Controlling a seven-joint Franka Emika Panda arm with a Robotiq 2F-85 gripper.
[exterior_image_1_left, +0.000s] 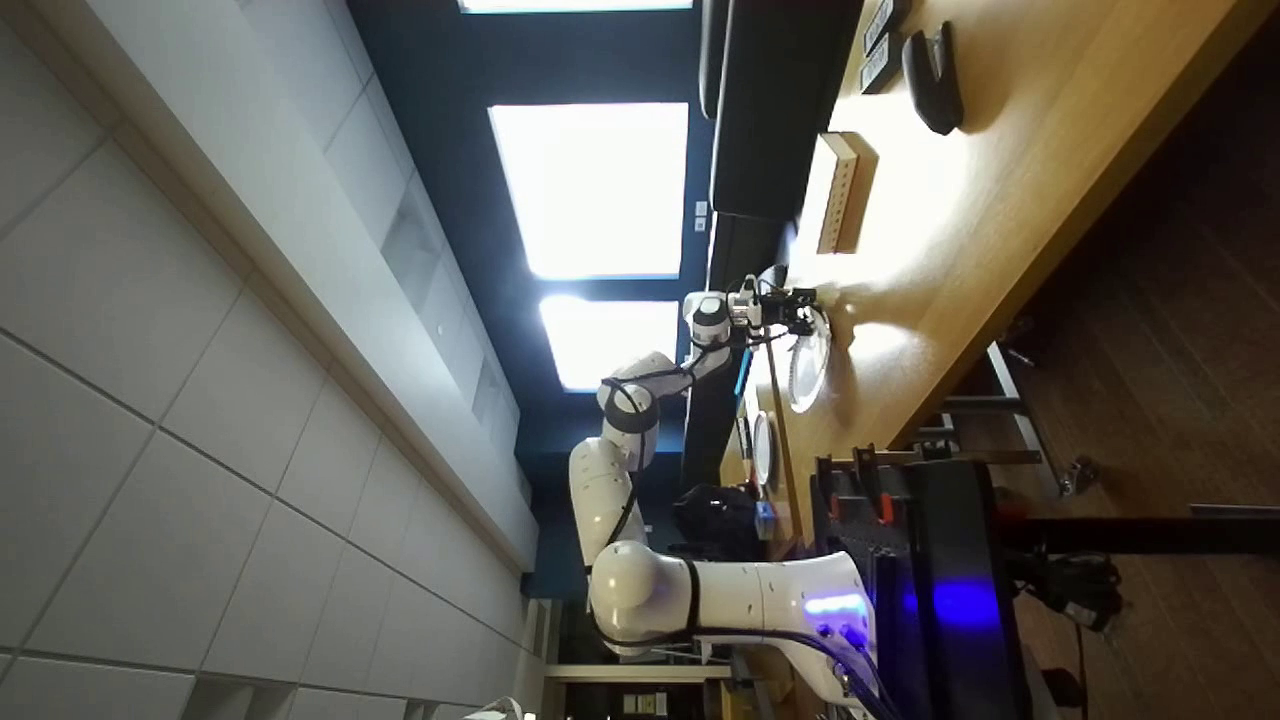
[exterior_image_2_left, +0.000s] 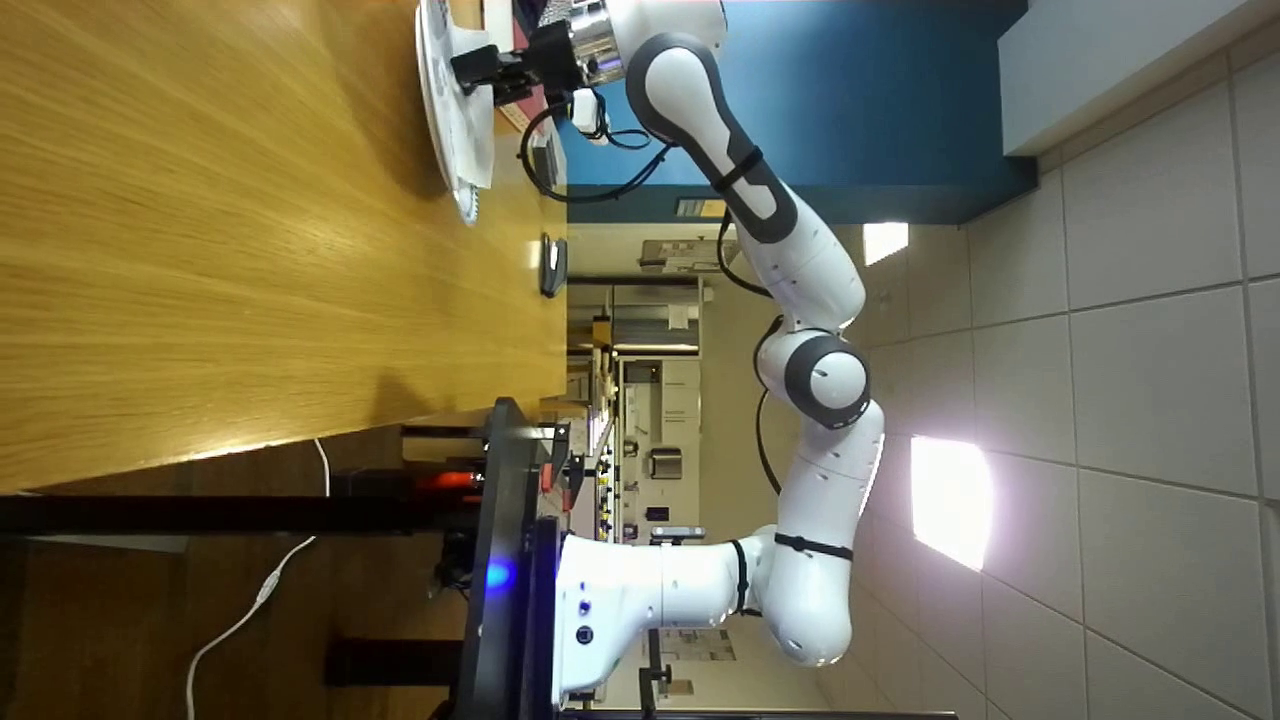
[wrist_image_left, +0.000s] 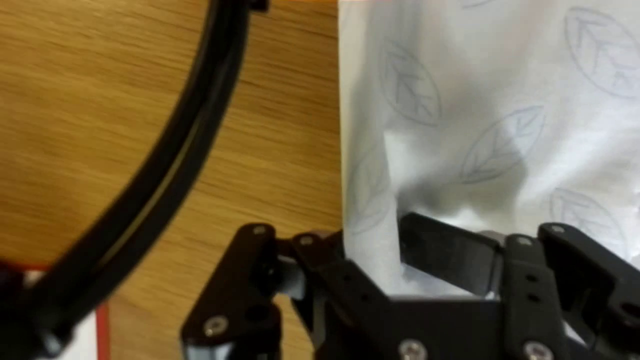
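A white napkin printed with leaf outlines fills the right of the wrist view. My gripper is shut on its edge, with a fold of it between the black fingers. In the second exterior view the napkin is spread against the upper face of a white plate, with the gripper at it. The first exterior view shows my gripper by the upper end of the plate. How far the napkin covers the plate cannot be told.
A wooden block and a black stapler lie farther up the table in the first exterior view. Another white plate is nearer the base. In the second exterior view, much of the wooden tabletop is bare.
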